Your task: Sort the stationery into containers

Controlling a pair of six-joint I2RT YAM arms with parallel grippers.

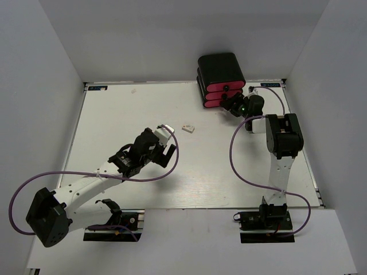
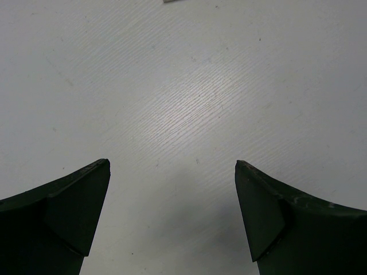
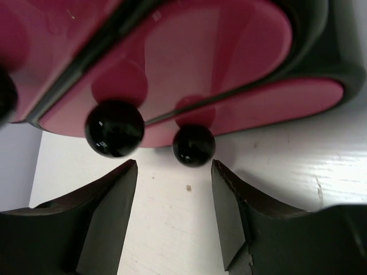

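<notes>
A black cabinet (image 1: 221,67) with stacked red-fronted drawers (image 3: 229,51) and round black knobs stands at the back of the table. Right in front of it is my right gripper (image 1: 228,104), open. In the right wrist view, the lowest knob (image 3: 194,145) shows just beyond the gap between the fingertips, with another knob (image 3: 114,128) higher to the left. Nothing visible is gripped. My left gripper (image 1: 170,152) hangs open over the middle-left table, only bare surface between its fingers. A small whitish block (image 1: 188,128), perhaps an eraser, lies near the table's centre.
The white table (image 1: 114,120) is clear on the left and across the front middle. Grey walls (image 1: 183,40) bound the back and both sides. A purple cable (image 1: 231,152) loops beside the right arm.
</notes>
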